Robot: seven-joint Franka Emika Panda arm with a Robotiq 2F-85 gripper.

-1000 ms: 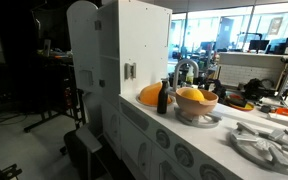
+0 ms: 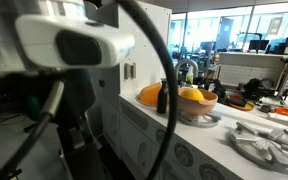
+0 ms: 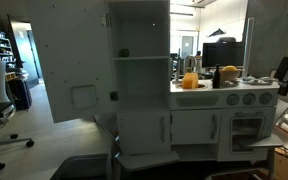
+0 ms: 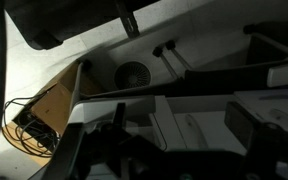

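My gripper stands open in the wrist view, its dark fingers (image 4: 246,122) spread apart and nothing seen between them. Pale cabinet fronts (image 4: 179,110) lie beyond the fingers, in dim light. A large white and dark part of my arm (image 2: 79,45) fills the left of exterior view 1, close to the camera. The white play kitchen (image 3: 144,125) has a tall cupboard with its door (image 3: 74,60) swung open. On a cupboard shelf rests a small dark object (image 3: 124,53).
The counter (image 2: 219,135) carries an orange bowl (image 2: 196,98) with yellow contents, a dark bottle (image 2: 162,97) and a grey stove grate (image 2: 269,147). Low open panels (image 3: 149,160) jut out at the kitchen's base. A brown box with cables (image 4: 54,110) shows in the wrist view.
My arm has swung into the left of exterior view 1, now covering much of the cupboard there. The kitchen and counter items look unmoved.
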